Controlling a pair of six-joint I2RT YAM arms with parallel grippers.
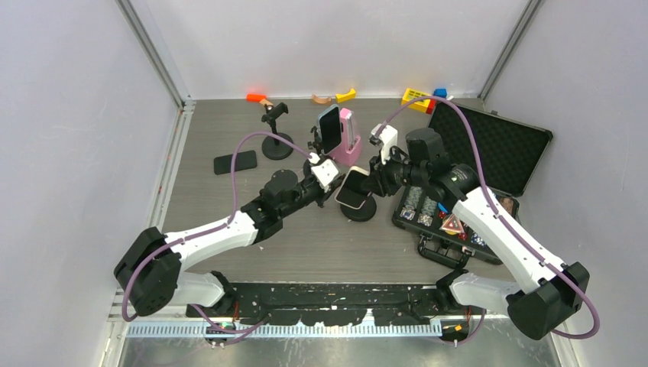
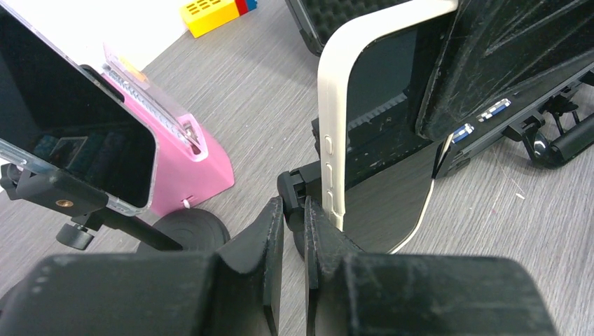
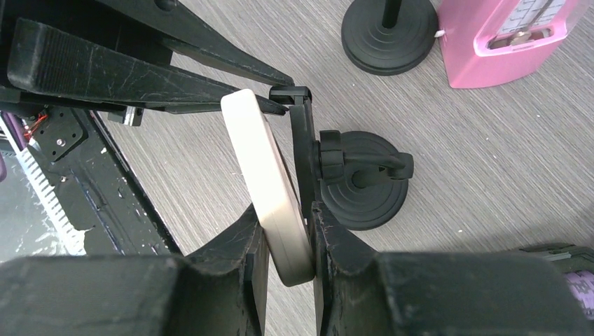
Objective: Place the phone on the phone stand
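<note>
A phone with a cream frame is at the black stand. My right gripper is shut on the phone, over its screen side. My left gripper is shut on the stand's black holder, just left of the phone; in the right wrist view its fingers reach the top of the holder.
A second phone sits on another stand beside a pink box. An empty stand and a dark phone are at left. An open case fills the right.
</note>
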